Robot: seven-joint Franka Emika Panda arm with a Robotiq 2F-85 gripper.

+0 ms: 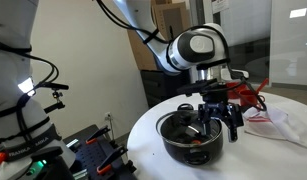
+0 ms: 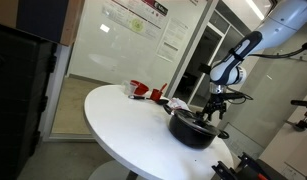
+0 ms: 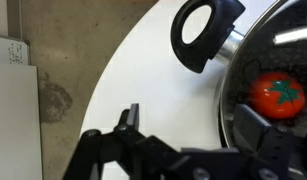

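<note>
A black pot stands on the white round table, its dark handle jutting out over the tabletop in the wrist view. Inside it lies a red tomato with a green top, seen from above. My gripper is open; one finger is over bare table and the other overlaps the pot's rim in the wrist view. In exterior view 1 the gripper points down at the pot's far right side. Nothing shows between the fingers, though whether one touches the rim I cannot tell.
Behind the pot, a red container and a white cloth lie on the table. Several red items, including a red cup, stand toward the far edge. Much of the white table is bare.
</note>
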